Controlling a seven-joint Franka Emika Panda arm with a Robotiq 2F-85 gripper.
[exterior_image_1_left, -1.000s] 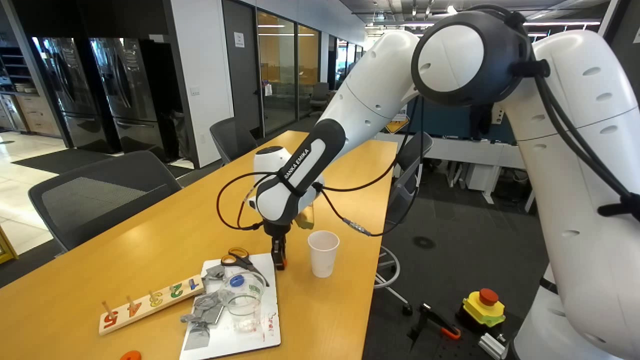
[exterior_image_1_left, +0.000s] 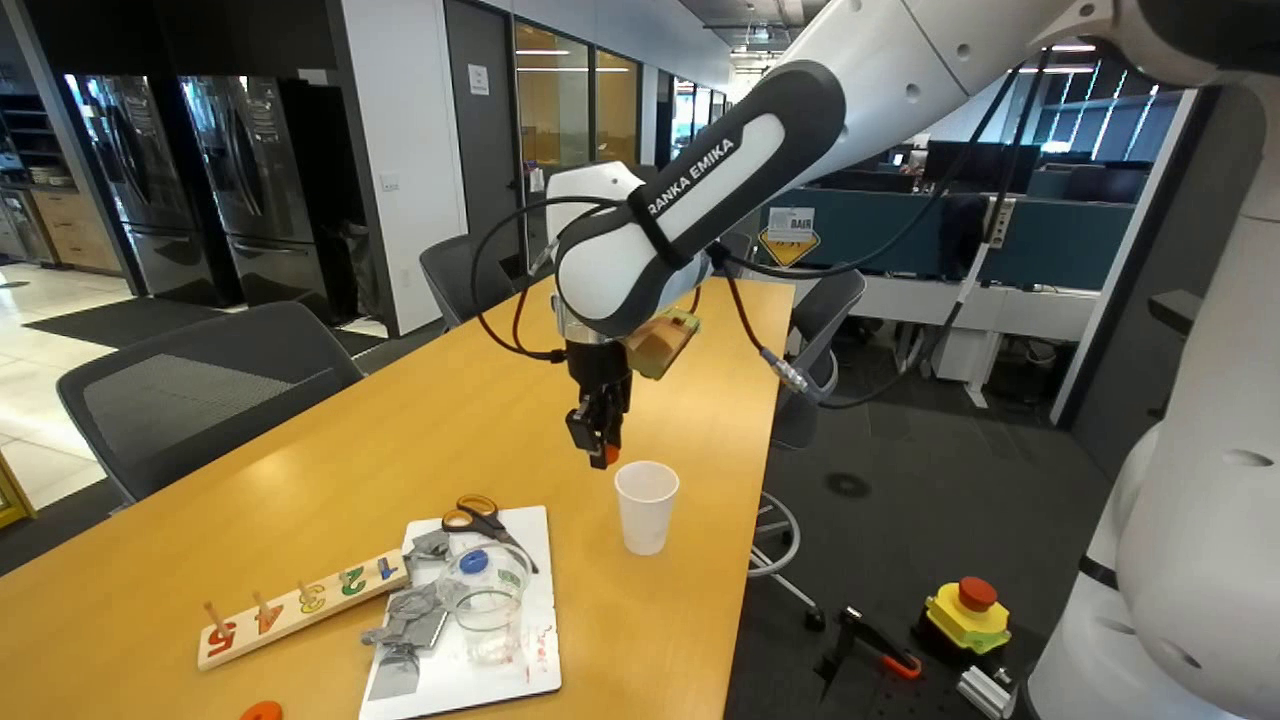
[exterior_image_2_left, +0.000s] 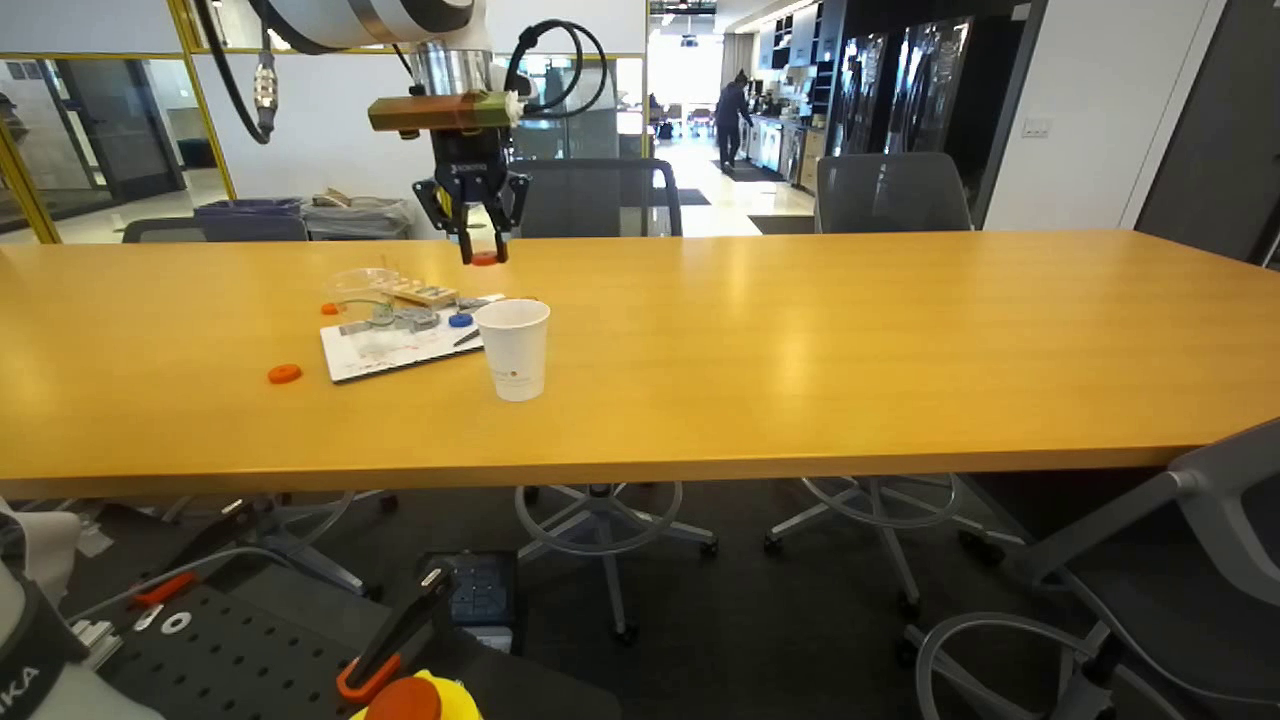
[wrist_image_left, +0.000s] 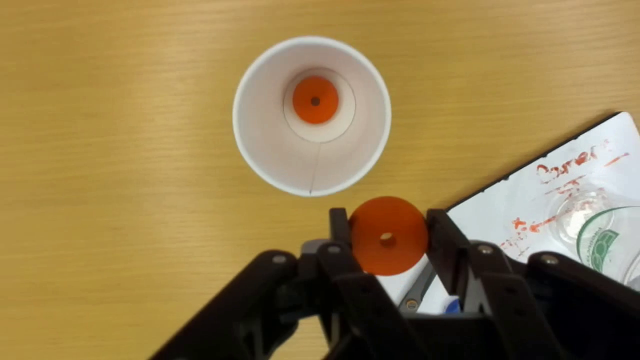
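Pinched in my gripper is an orange ring (wrist_image_left: 384, 255) with a small hole in its middle. The gripper is held above the table, and in the wrist view the ring appears just beside the rim of a white paper cup (wrist_image_left: 252, 120). Upright on the table, the cup (exterior_image_1_left: 644, 510) has another orange disc (wrist_image_left: 315, 90) lying on its bottom. From the second exterior view, the gripper (exterior_image_2_left: 483, 256) hangs higher than the cup (exterior_image_2_left: 516, 354), on its far side.
A whiteboard (exterior_image_1_left: 534, 660) carries scissors (exterior_image_1_left: 477, 518), clear plastic containers, grey scraps and a blue ring (exterior_image_1_left: 474, 562). Beside it lies a numbered peg board (exterior_image_1_left: 306, 606). A loose orange ring (exterior_image_2_left: 284, 373) rests on the table (exterior_image_2_left: 900, 348), whose right half is clear.
My gripper has risen from near the tabletop beside the whiteboard and shifted toward the cup, carrying the orange ring. The cup and the objects on the table stand where they were.
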